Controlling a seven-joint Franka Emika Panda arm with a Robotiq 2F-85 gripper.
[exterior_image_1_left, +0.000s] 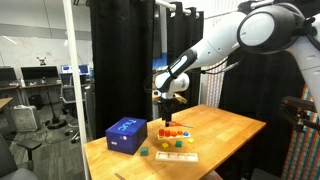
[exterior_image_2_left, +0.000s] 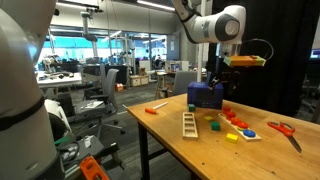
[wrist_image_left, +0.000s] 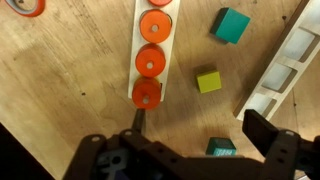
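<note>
My gripper is open above the table, its two dark fingers wide apart with nothing held between them. Ahead of the left finger lies a pale narrow board (wrist_image_left: 133, 75) carrying a row of red discs (wrist_image_left: 150, 60). Between the board and a white slotted tray (wrist_image_left: 286, 66) sits a small yellow cube (wrist_image_left: 208, 82). A teal block (wrist_image_left: 230, 26) is farther up, and a dark green block (wrist_image_left: 222, 147) shows between the fingers' lower parts, apart from them. In the first exterior view, the gripper hangs over the far side of the board (exterior_image_1_left: 166, 138).
A blue box (exterior_image_1_left: 127, 135) stands at the table's left side, beside the board. Red-handled scissors (exterior_image_2_left: 284, 129) lie near one table edge. The right part of the wooden table (exterior_image_1_left: 228, 128) is bare. Black curtains hang behind.
</note>
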